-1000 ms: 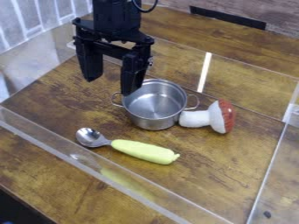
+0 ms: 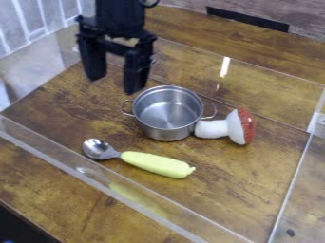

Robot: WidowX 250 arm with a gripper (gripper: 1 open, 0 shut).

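Observation:
My dark gripper [image 2: 117, 63] hangs blurred at the upper left, open, above the table and behind a steel pot [image 2: 168, 110] with two side handles. No object shows between its fingers. Right of the pot lies a mushroom-shaped toy [image 2: 237, 126] with a white stem and a red-brown cap. In front of the pot is a metal spoon [image 2: 98, 149] with a pale yellow-green, vegetable-like handle.
The wooden table [image 2: 64, 190] is bordered by clear plastic walls on the sides. The back of the table and the front right are free of objects.
My gripper has moved up and to the left, away from the pot, since about a second ago. The objects on the table have not visibly moved.

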